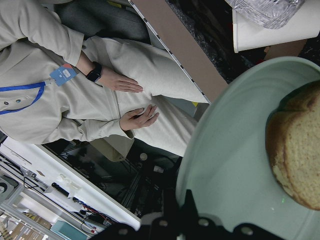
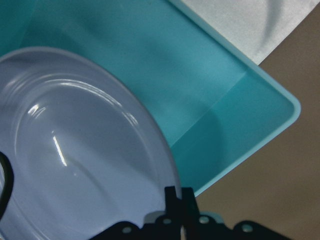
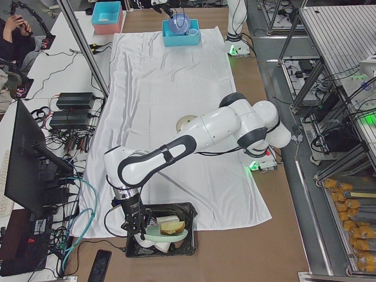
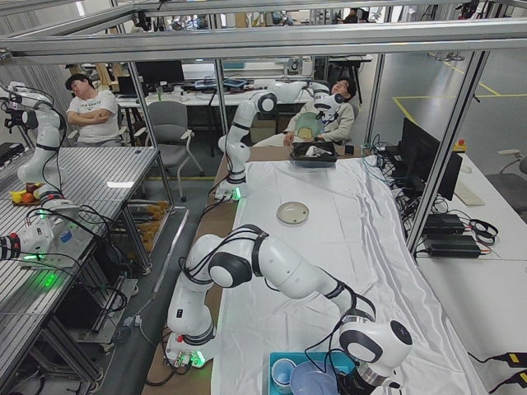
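My left gripper is shut on the rim of a pale green plate (image 1: 225,165) carrying bread (image 1: 292,145), raised over a black bin (image 3: 191,247) that holds a foil-covered item (image 1: 262,7) and white pieces. My right gripper is shut on the rim of a lavender plate (image 2: 85,160) at a light blue bin (image 2: 250,115) that also holds a cup (image 4: 282,370).
A beige plate (image 4: 292,212) lies on the white cloth (image 4: 313,247) between the arms, which is otherwise clear. A monitor and cables line one side. A seated person is close behind the black bin.
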